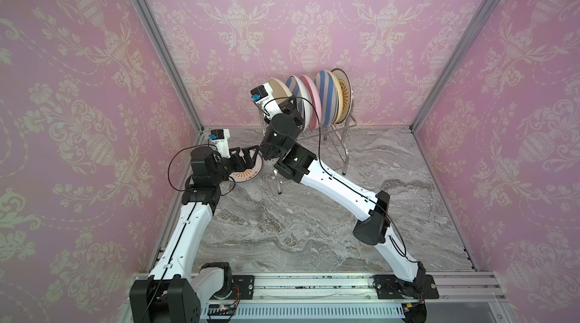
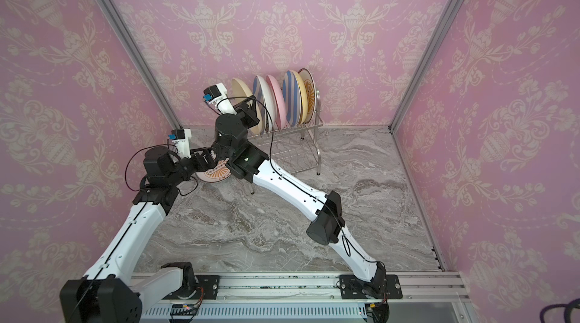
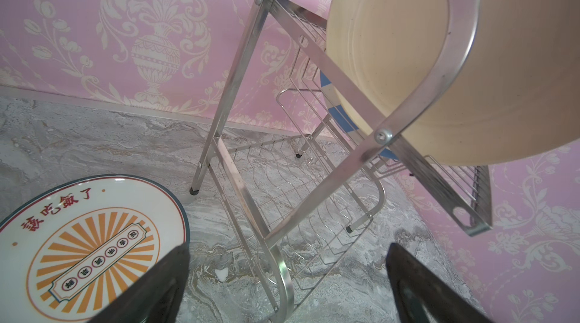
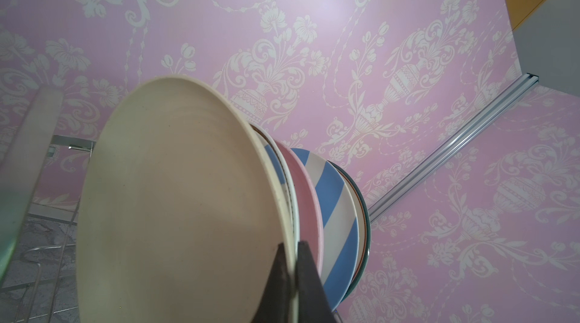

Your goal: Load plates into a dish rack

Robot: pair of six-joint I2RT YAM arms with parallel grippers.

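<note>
Several plates (image 1: 326,96) stand upright in the metal dish rack (image 1: 344,147). My right gripper is at the near end of the row, shut on the rim of a cream plate; that plate also fills the upper right of the left wrist view. A plate with an orange sunburst (image 3: 96,238) and red lettering lies flat on the counter beside the rack. My left gripper stands open near it, just left of the rack, with nothing between its fingers.
Pink patterned walls (image 2: 423,202) close in the back and sides. The marble counter (image 1: 392,190) is clear at the right and front, apart from the arms over it. The rack's side frame stands close in front of my left gripper.
</note>
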